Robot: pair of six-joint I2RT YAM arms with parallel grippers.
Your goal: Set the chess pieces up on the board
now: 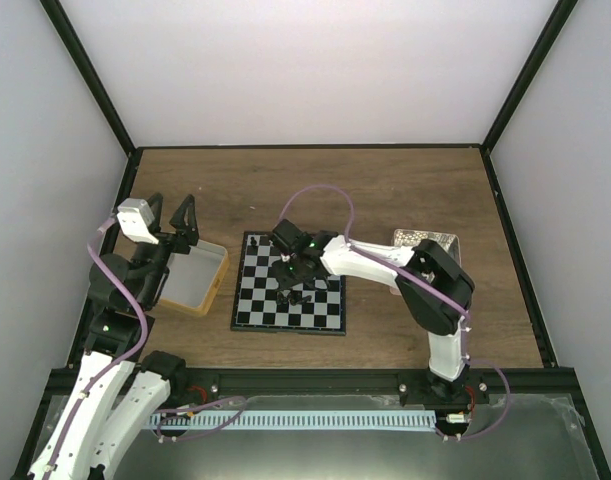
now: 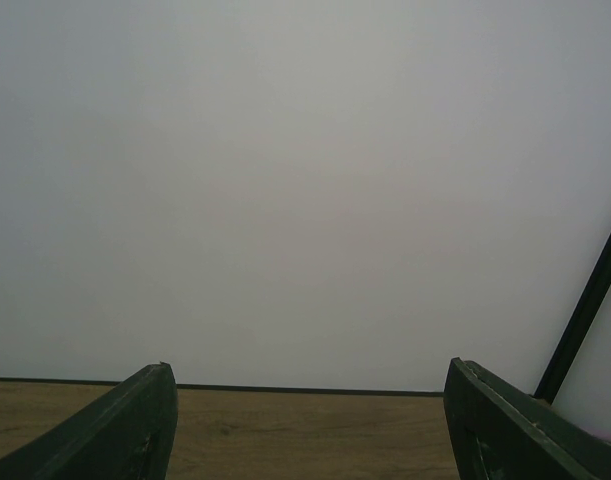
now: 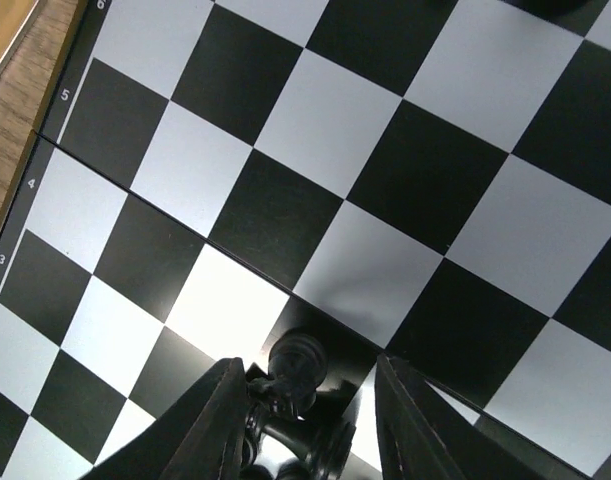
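Note:
The chessboard (image 1: 258,305) lies mid-table with a few dark pieces on it. In the right wrist view my right gripper is low over the board, part open, fingertips around a dark piece (image 3: 298,362) standing beside several others clustered at the lower middle; whether it touches that piece I cannot tell. My left gripper (image 1: 170,215) is raised at the left over the box, open and empty, facing the back wall in its wrist view.
A wooden box with a pale interior (image 1: 194,275) sits left of the board. A tray of light pieces (image 1: 425,237) is to the right, partly behind my right arm. The back of the table is clear.

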